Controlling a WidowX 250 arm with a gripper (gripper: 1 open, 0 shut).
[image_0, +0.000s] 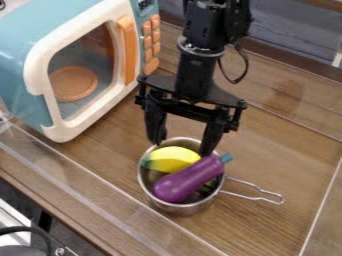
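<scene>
A steel pot (181, 204) with a long handle stands on the wooden counter, holding a yellow banana (167, 157) and a purple eggplant (187, 182). The black gripper (182, 134) hangs just over the back of the pot, open, its two dark fingers either side above the banana, nothing held between them.
A toy microwave (54, 40) in light blue and white, door window facing out, sits at the left with a tan plate inside. The counter (281, 130) is bare to the right. A black cable and white object lie at the lower left.
</scene>
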